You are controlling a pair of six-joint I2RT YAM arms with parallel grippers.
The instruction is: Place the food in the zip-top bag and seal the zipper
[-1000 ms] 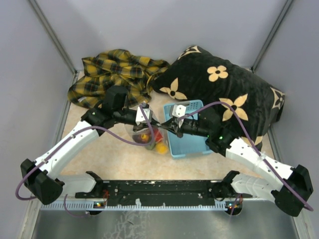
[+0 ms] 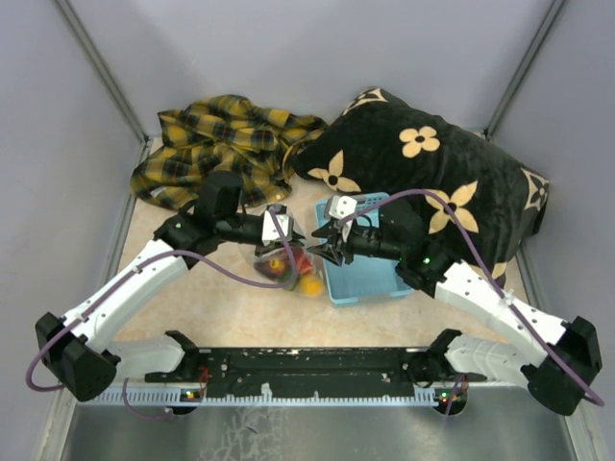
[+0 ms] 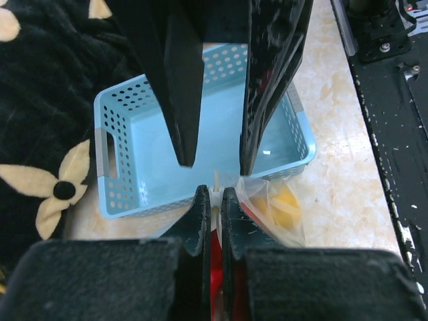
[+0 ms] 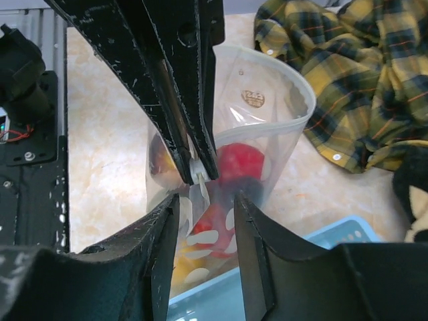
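Note:
A clear zip top bag [image 4: 271,134] stands on the table with its mouth gaping. Inside it show red food [image 4: 242,162] and, in the top view, yellow food [image 2: 310,285]. My left gripper is shut on the bag's edge near the zipper, and a small whitish piece [image 4: 198,172] sticks out between its fingertips. Facing it from the right, my right gripper [image 2: 332,252] is open, nothing between its fingers. In the right wrist view the edge of the bag lies beyond its fingertips. The zipper's far side is hidden in the top view.
An empty light blue basket [image 2: 365,279] stands right beside the bag, below my right gripper. Behind are a yellow-and-black plaid cloth [image 2: 226,134] and a black flowered cushion [image 2: 423,144]. Bare table [image 2: 183,307] shows at the front left.
My right gripper was close against the left one and now stands open. The left arm has shifted slightly and is still on the bag.

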